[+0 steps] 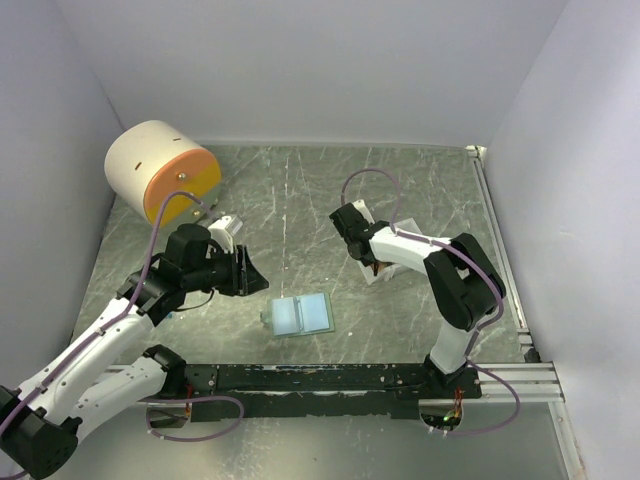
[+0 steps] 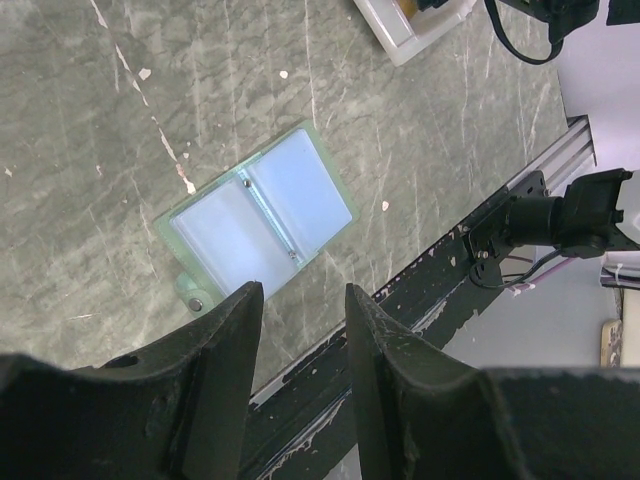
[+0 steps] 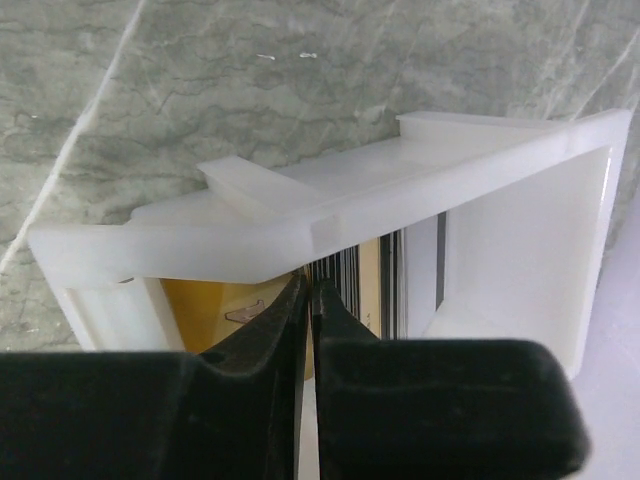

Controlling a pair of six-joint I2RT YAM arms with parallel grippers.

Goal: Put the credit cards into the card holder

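Observation:
The card holder (image 1: 315,313) lies flat and open on the table, with two pale, clear sleeves and a greenish border; the left wrist view shows the holder (image 2: 200,240) whole. Several cards (image 3: 368,285) stand on edge in a white box (image 3: 180,250), a yellow-orange card (image 3: 195,310) at one end. My right gripper has its fingertips down among these cards, very close together. A thin yellowish edge shows between the fingers; whether they grip it cannot be told. My left gripper is open and empty, above and beside the holder.
A large white and orange cylinder (image 1: 160,170) lies at the back left. The black rail (image 1: 310,385) runs along the table's front edge. Bare marble lies between the holder and the white box.

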